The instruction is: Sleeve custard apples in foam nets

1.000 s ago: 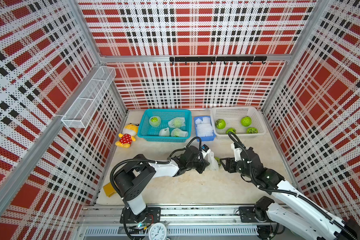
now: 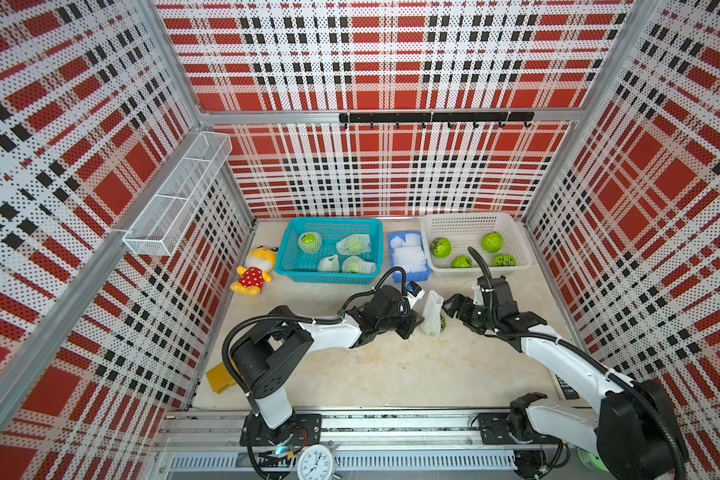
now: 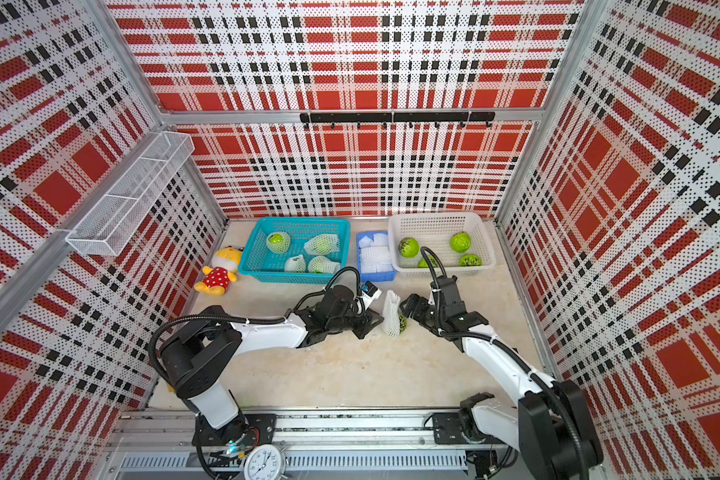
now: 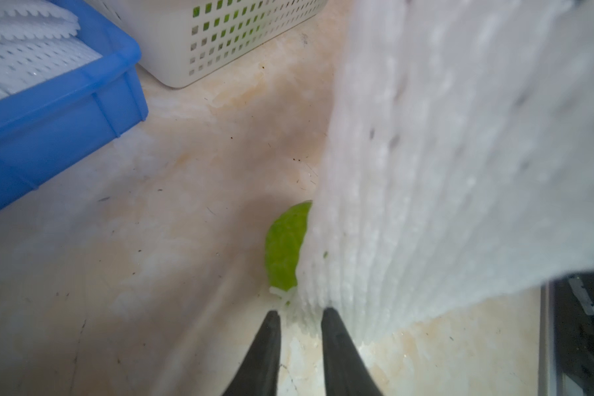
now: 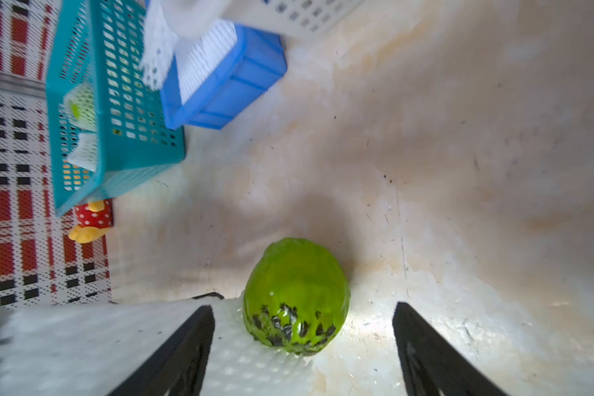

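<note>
A white foam net (image 2: 431,310) stands between the grippers, partly over a green custard apple (image 5: 295,295) on the table. My left gripper (image 2: 414,318) is just left of the net; in its wrist view the net (image 4: 429,171) fills the right side above the fingertips. How far its fingers are apart is hard to tell. My right gripper is open, facing the apple and net from the right, the apple between and beyond its fingertips.
A teal basket (image 2: 328,276) holds netted fruit, a blue tray (image 2: 408,274) foam nets, a white basket (image 2: 513,228) bare apples. A plush toy (image 2: 250,276) lies at left. The front table is clear but for a small yellow block at left.
My right arm has swung back and inward, its gripper a little higher in the top view. The net stands more to the right, and my left gripper has shifted slightly.
</note>
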